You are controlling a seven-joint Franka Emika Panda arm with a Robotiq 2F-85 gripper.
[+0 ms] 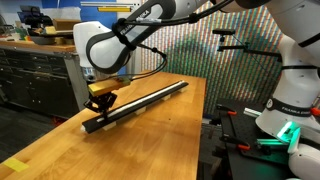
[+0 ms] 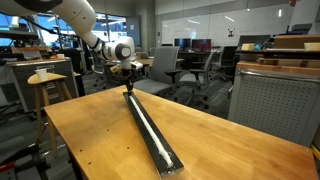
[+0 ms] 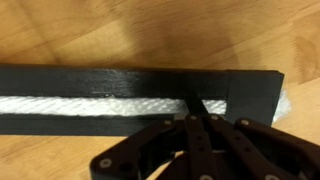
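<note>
A long black channel (image 2: 152,138) lies on the wooden table, with a white rope (image 3: 90,105) running along its groove. At one end of the channel my gripper points down, its fingertips at the rope near where the groove stops. Its fingers are shut; nothing clearly shows between them, and the dark fingers hide part of the rope there. A white frayed tuft (image 3: 284,106) sticks out past the channel's end. Exterior view 1 has the gripper (image 1: 101,115) over the channel's near-left end.
Bare tabletop (image 1: 150,145) surrounds the channel on both sides. A strip of yellow tape (image 1: 15,164) is on the table at the front left. Another white robot arm (image 1: 290,100) stands at the right edge. A stool (image 2: 50,85) and chairs are beyond the table.
</note>
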